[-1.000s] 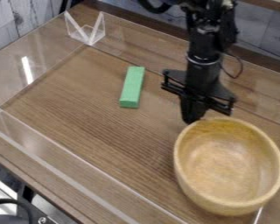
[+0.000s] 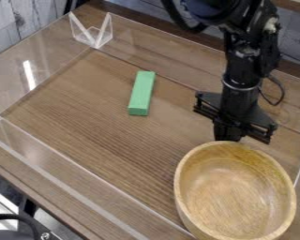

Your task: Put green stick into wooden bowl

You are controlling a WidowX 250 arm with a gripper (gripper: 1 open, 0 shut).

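Observation:
The green stick (image 2: 142,93) lies flat on the wooden table, left of the arm and well apart from it. A large tan wooden bowl (image 2: 235,192) sits at the lower right, cut slightly by the bottom edge, and looks empty. My black gripper (image 2: 238,134) points down right at the bowl's far rim. Whether it touches the rim I cannot tell. Its fingertips are dark and partly lost against the rim, so their opening is unclear. No green shows at the gripper.
A clear V-shaped plastic piece (image 2: 94,33) stands at the far left edge of the table. Black cables (image 2: 18,223) lie at the lower left. The table's middle and left are clear around the stick.
My gripper has moved to the right along the bowl's far side. The bowl has shifted a little left and nearer. The green stick has stayed put.

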